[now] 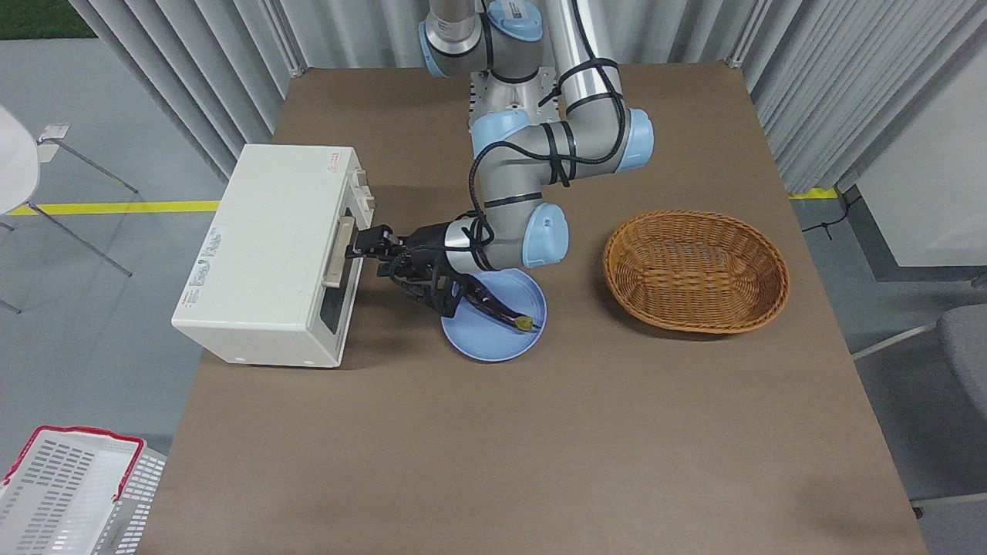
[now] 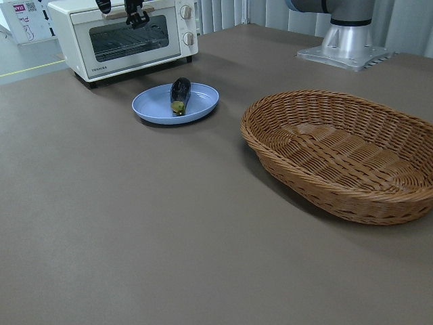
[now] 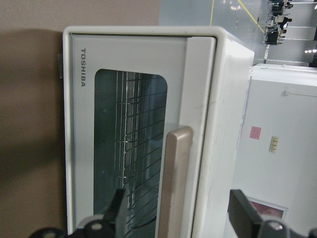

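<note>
A white Toshiba toaster oven (image 1: 247, 250) stands on the table's left, its glass door closed. My gripper faces the door in the wrist view, fingers spread open either side of the vertical beige handle (image 3: 173, 173); whether they touch it I cannot tell. From the front, the gripper's black body hangs at the oven's door side, partly over a blue plate (image 1: 472, 341). A dark eggplant (image 1: 500, 311) lies on that plate.
A wicker basket (image 1: 695, 271) sits to the right of the plate. The front half of the table (image 1: 546, 444) is clear. A white plastic crate stands on the floor at the lower left.
</note>
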